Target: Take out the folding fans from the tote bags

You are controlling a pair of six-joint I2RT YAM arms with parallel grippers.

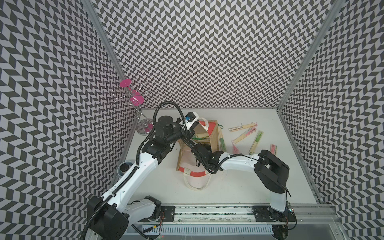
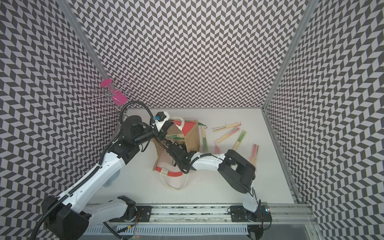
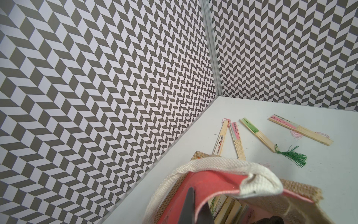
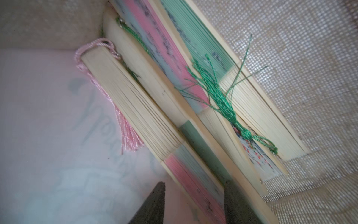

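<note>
The tote bag, burlap with red trim and white handles, lies with its mouth toward the front. Inside, several folding fans lie side by side against the burlap wall in the right wrist view. The nearest fan has pale ribs, a pink-and-green end and a pink tassel; a green tassel lies across others. My right gripper is inside the bag, its fingers parted over the pink-and-green end, not closed on it. My left gripper is shut on the bag's red rim near a white handle.
Several fans lie loose right of the bag, among them a green one and a pink one. A pink-disc wire stand stands back left, a cup front left. The front right table is clear.
</note>
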